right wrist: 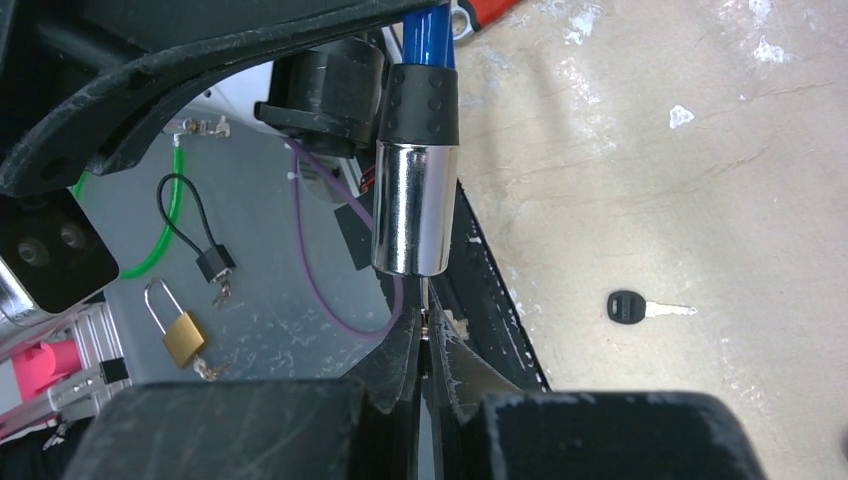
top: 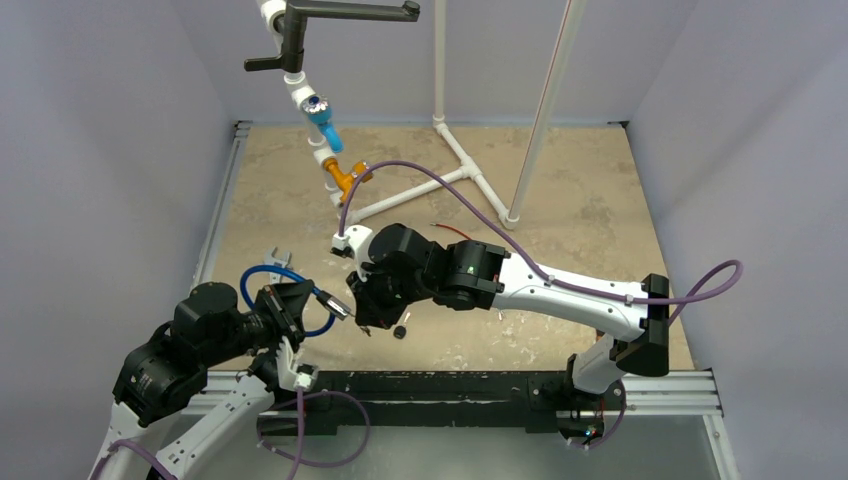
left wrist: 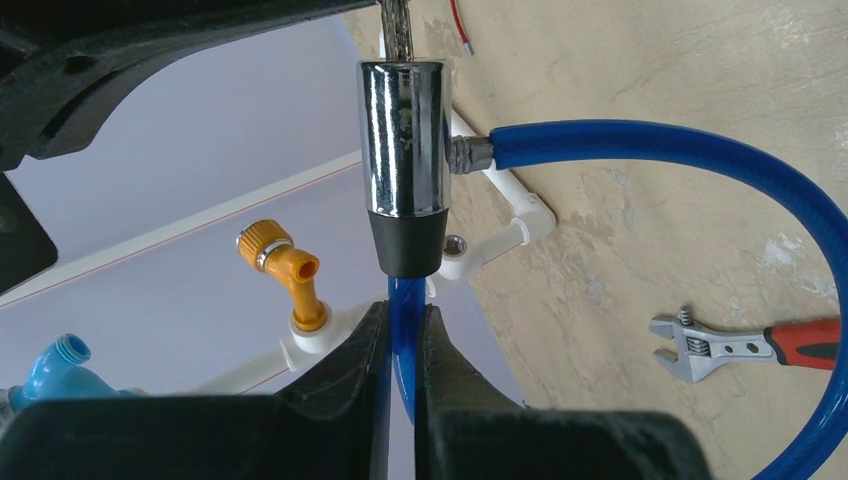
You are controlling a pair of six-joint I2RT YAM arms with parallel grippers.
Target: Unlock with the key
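In the left wrist view a chrome cylinder lock [left wrist: 407,140] with a black collar hangs from a blue cable [left wrist: 640,143]. My left gripper is shut on the cable just behind the collar. Facing the lock's other end is my right gripper, its fingertips closed around a thin metal key [right wrist: 425,292]. The key's shaft lines up with the lock's end face and meets it; how deep it sits is hidden. From above, the lock [top: 337,305] bridges the small gap between the two grippers.
A loose black-headed key [right wrist: 627,307] lies on the tabletop. An adjustable wrench [left wrist: 740,345] rests beneath the cable loop. A brass padlock [right wrist: 183,338] and a black cable padlock [right wrist: 215,262] lie on the grey surface beyond the table's front edge. White pipework [top: 410,193] stands at the back.
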